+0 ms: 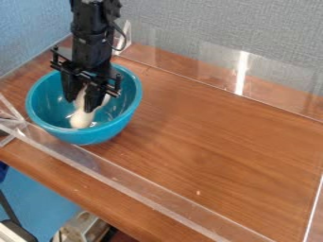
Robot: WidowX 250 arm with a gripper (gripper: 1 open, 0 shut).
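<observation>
A turquoise bowl (pixel 120 113) sits on the wooden table at the left. My black gripper (pixel 86 95) reaches down into it from above, its fingers shut on a pale cream, elongated object (pixel 81 117) standing inside the bowl. The upper part of that object is partly hidden behind the fingers.
The wooden table (pixel 214 151) is bare to the right of the bowl. Clear plastic barriers run along its edges, with grey and blue textured walls behind. Below the front left edge lie a blue floor and some beige hardware.
</observation>
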